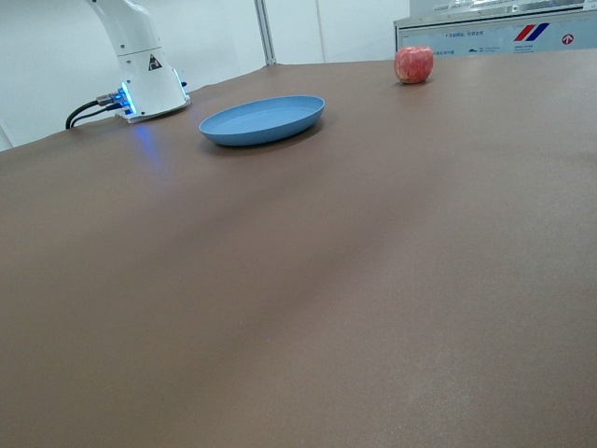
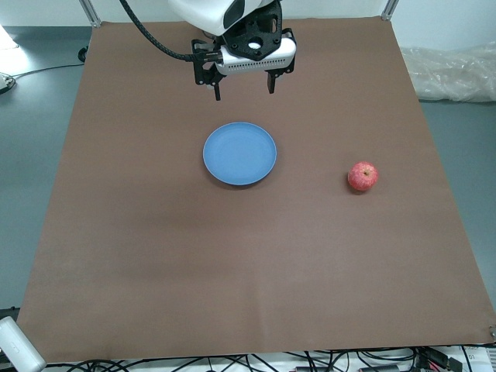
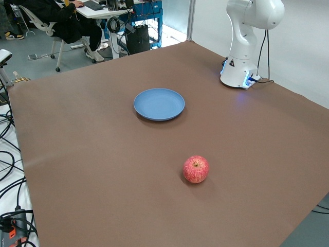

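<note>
A round blue plate (image 2: 239, 153) lies flat on the brown table (image 2: 256, 263), also seen as a shallow dish (image 1: 261, 119) in the top view. A red apple (image 2: 363, 176) rests on the table to the plate's right in the left view, apart from it; in the right view the apple (image 3: 196, 169) sits in front of the plate (image 3: 159, 104). My gripper (image 2: 244, 88) hangs at the top of the left view, above and beyond the plate, its two fingers spread apart with nothing visible between them.
The robot base (image 3: 236, 72) stands at the table's far edge in the right view. Cables run along one table edge. A person sits at a desk beyond the table. The rest of the tabletop is bare.
</note>
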